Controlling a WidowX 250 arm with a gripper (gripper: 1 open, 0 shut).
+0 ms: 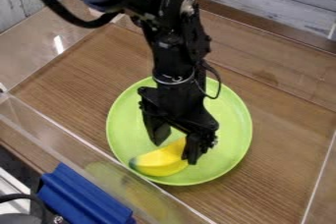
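A yellow banana (160, 164) lies on the front left part of a green plate (229, 138). My black gripper (178, 144) is low over the plate, its fingers apart on either side of the banana's upper part. Whether the fingertips touch the banana I cannot tell.
The wooden surface (276, 120) around the plate is clear. A transparent wall runs along the front left edge, with a blue ribbed object (82, 196) outside it. White boards line the back.
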